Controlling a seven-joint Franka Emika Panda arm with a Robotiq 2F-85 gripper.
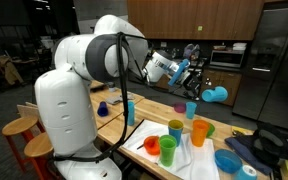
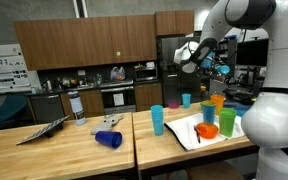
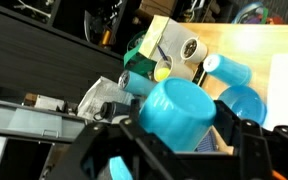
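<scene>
My gripper is shut on a blue cup (image 3: 177, 112), which fills the middle of the wrist view between the dark fingers. In exterior view 1 the held cup (image 1: 215, 95) is tilted in the air above the counter, apart from the things below it. Exterior view 2 shows the same cup (image 2: 222, 70) high on the right, beyond the arm. Beneath it in exterior view 1 stand a green cup and an orange cup (image 1: 199, 132).
A white cloth (image 1: 189, 158) lies on the counter near the orange cup (image 1: 175, 128), the green cup (image 1: 167, 150) and a red bowl (image 1: 152, 145). Blue dishes (image 1: 228, 161) and dark pots (image 1: 269, 147) occupy the right. Bare wood shows at the left (image 2: 44, 150).
</scene>
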